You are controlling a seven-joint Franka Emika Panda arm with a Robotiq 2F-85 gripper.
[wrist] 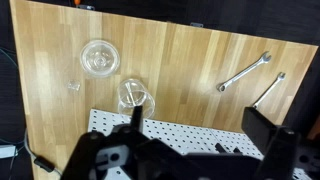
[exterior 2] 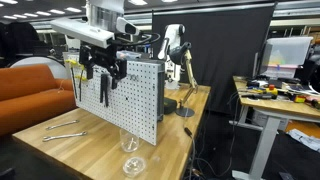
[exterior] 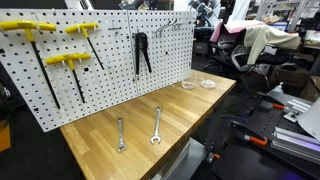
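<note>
My gripper (exterior 2: 104,72) hangs above and in front of the white pegboard (exterior 2: 146,100), pointing down. In the wrist view its black fingers (wrist: 262,132) stand wide apart at the lower left and right, so the gripper is open, with nothing held. Two silver wrenches (exterior: 121,135) (exterior: 156,126) lie apart on the wooden table (exterior: 95,135). A clear glass cup (wrist: 136,97) and a round clear dish (wrist: 99,58) sit near the table's other end. On the pegboard hang yellow-handled hex keys (exterior: 69,60) and a black-handled tool (exterior: 141,50).
Along the table's back, the pegboard stands upright as a tall barrier behind the wrenches. Bare wood lies between the wrenches and the glassware. An orange sofa (exterior 2: 35,98) and a cluttered side table (exterior 2: 262,104) are well away from the work surface.
</note>
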